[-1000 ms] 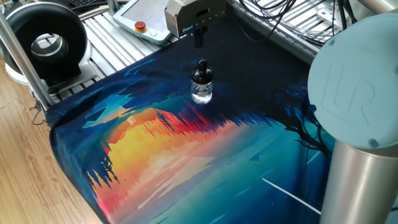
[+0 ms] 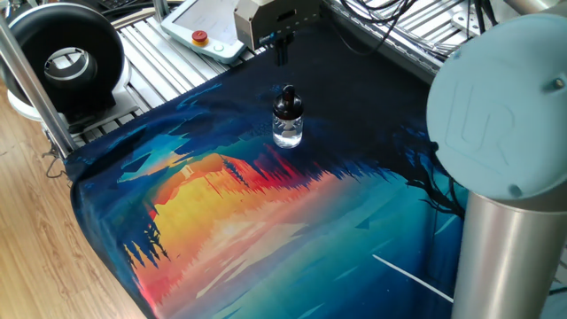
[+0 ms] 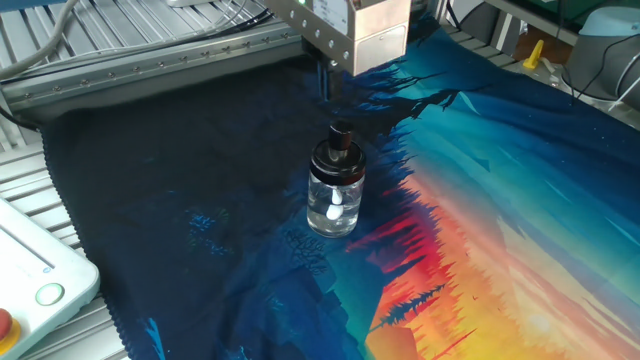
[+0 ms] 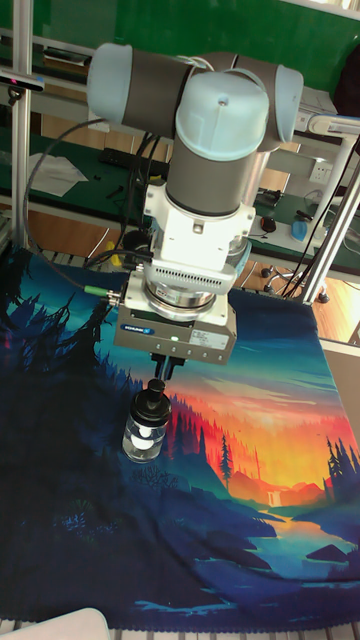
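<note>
A clear glass bottle [image 2: 287, 133] with a black cap and knob stands upright on the printed cloth. White shapes show inside its glass [image 3: 334, 212] in exterior view 2. My gripper [image 2: 283, 62] hangs above the cloth, apart from the bottle and toward the robot-control tablet side in exterior view 1. Its dark fingers [image 3: 324, 80] point down and look close together; whether a gap lies between them is unclear. No object is visible at their tips. In exterior view 3 the gripper [image 4: 162, 375] appears just behind the bottle's cap [image 4: 149, 403], partly overlapped by it.
The dark cloth [image 3: 150, 190] around the bottle is clear. A tablet [image 2: 202, 27] with a red stop button [image 2: 200, 38] lies beyond the cloth's edge. A black round device [image 2: 66, 66] stands at the left, and loose cables [image 2: 390, 22] lie at the back.
In exterior view 1 the large blue arm joint has shifted slightly left, and the gripper's body has moved very slightly. The bottle has stayed in place.
</note>
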